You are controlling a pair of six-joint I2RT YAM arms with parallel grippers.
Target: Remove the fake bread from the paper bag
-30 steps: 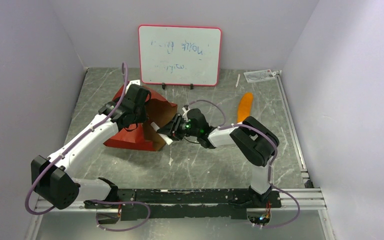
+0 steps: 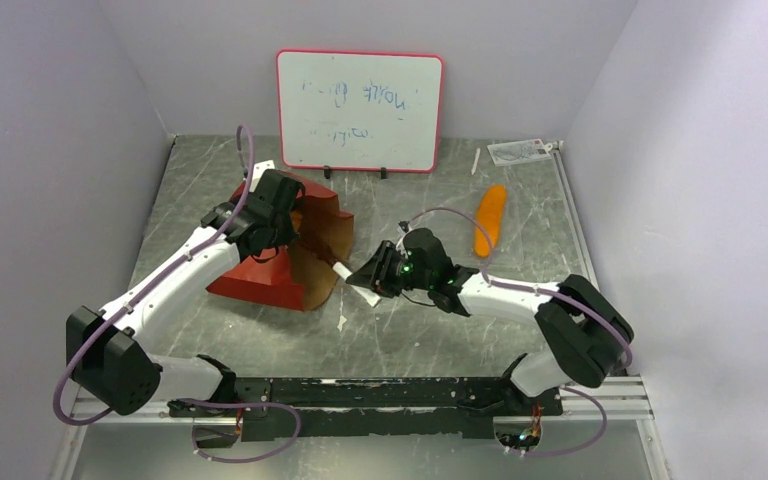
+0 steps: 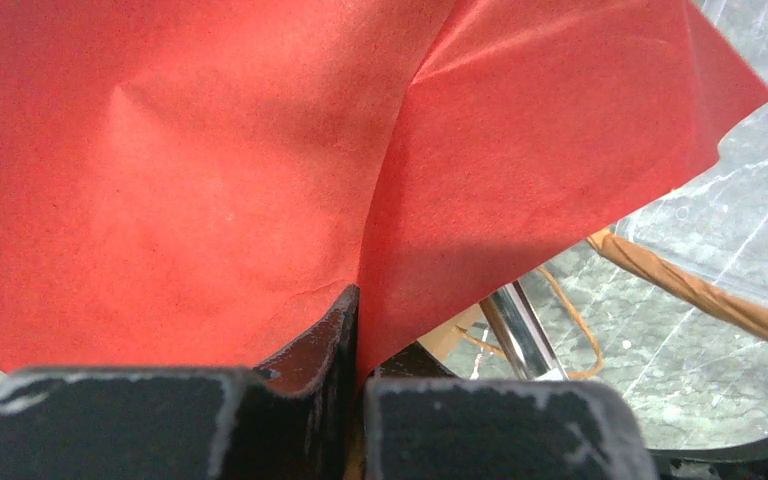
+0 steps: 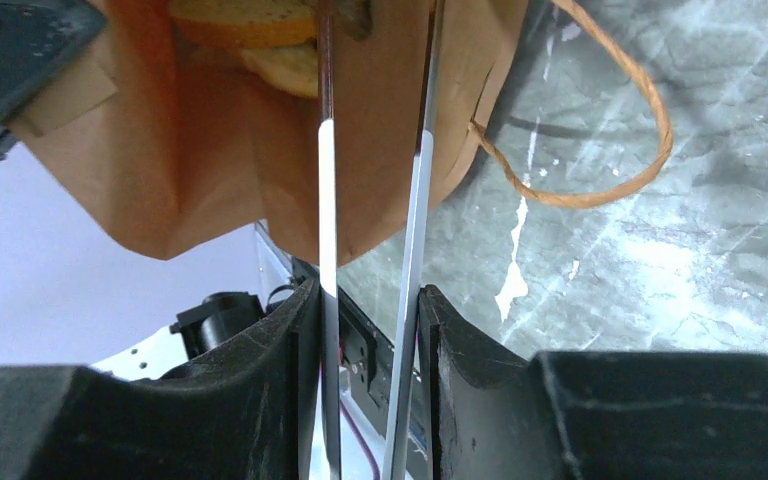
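The red paper bag (image 2: pixel 270 285) lies on its side, its brown mouth facing right. My left gripper is shut on a fold of the bag's red paper (image 3: pixel 230 200), near the upper edge of the mouth. My right gripper is open around the metal tongs it holds, their long thin arms (image 4: pixel 327 180) reaching into the mouth from the right. Inside the bag, in the right wrist view, orange-brown bread (image 4: pixel 250 28) with a paler part (image 4: pixel 290 68) shows left of those arms. A long orange loaf (image 2: pixel 491 220) rests on the table at the right.
A twisted paper handle (image 4: pixel 600 195) loops out from the bag over the table. The whiteboard (image 2: pixel 360 110) stands behind, and a card (image 2: pixel 520 152) lies in the back right corner. Bare table (image 2: pixel 440 340) lies in front of the right arm.
My right gripper has drawn back to the right, leaving less of the tongs inside the bag. The left gripper and the bag are nearly still.
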